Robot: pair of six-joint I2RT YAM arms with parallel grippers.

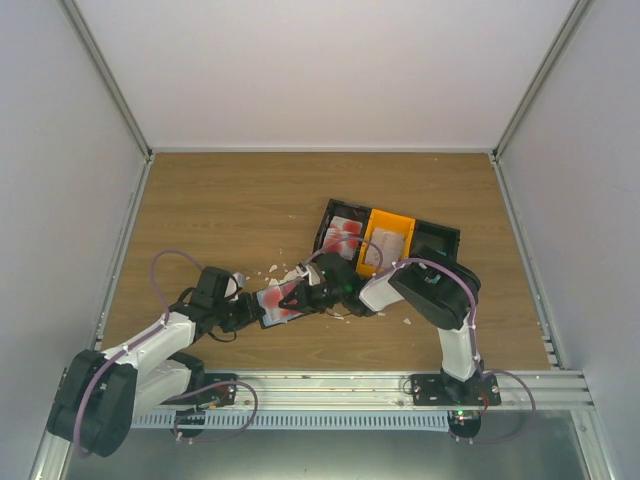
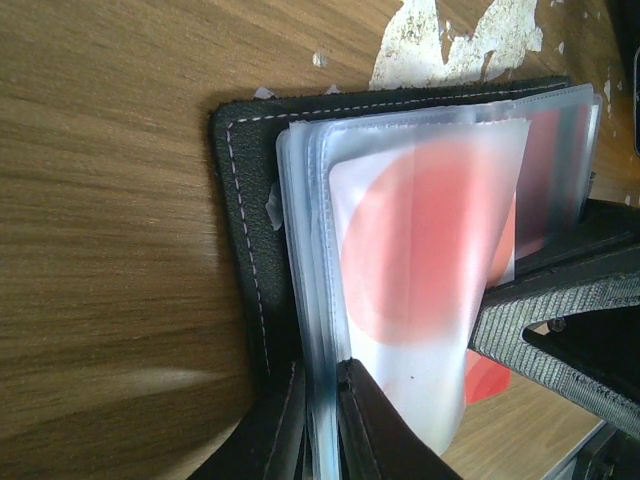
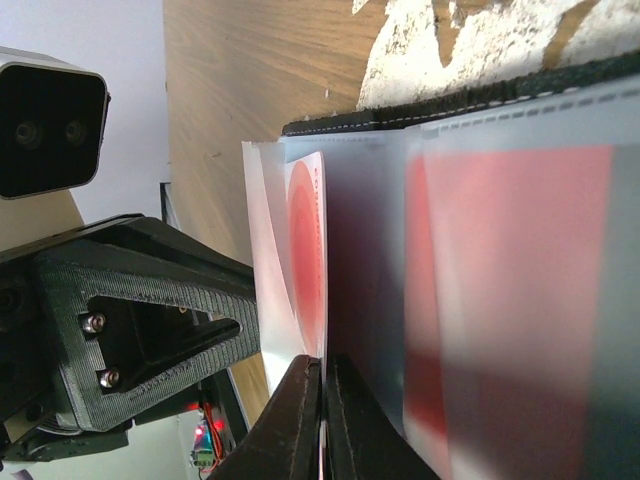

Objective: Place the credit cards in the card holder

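Note:
The open card holder [image 1: 275, 303] lies on the table, black stitched cover [image 2: 250, 210] under clear sleeves [image 3: 510, 300]. My left gripper is shut on the sleeves at their edge, seen in the left wrist view. A white card with a red circle [image 2: 420, 250] shows under clear plastic there. My right gripper is shut at the edge of a thin red-and-white card [image 3: 305, 250], standing near-upright in the holder; whether its tips grip it is unclear.
A black tray [image 1: 328, 213] with red-and-white cards and an orange compartment [image 1: 394, 218] stands behind the right arm. White flakes [image 2: 420, 40] lie around the holder. The back left of the table is clear.

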